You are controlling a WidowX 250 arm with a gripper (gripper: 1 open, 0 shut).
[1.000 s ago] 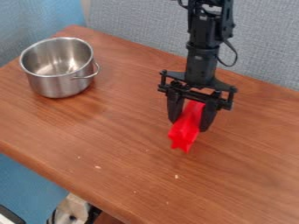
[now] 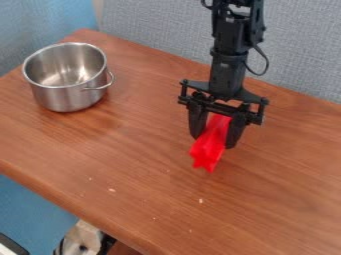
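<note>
My black gripper (image 2: 216, 129) reaches down from the top right of the camera view and is shut on a red object (image 2: 209, 150), which extends below the fingers close to or on the wooden table (image 2: 134, 179); whether it touches the wood I cannot tell. A steel pot (image 2: 63, 92) with side handles stands at the upper left of the table, apart from the gripper.
The table is clear in the middle, front and right. A grey textured wall (image 2: 306, 45) stands behind it. At the lower left, past the table's edge, some equipment shows against a blue surface.
</note>
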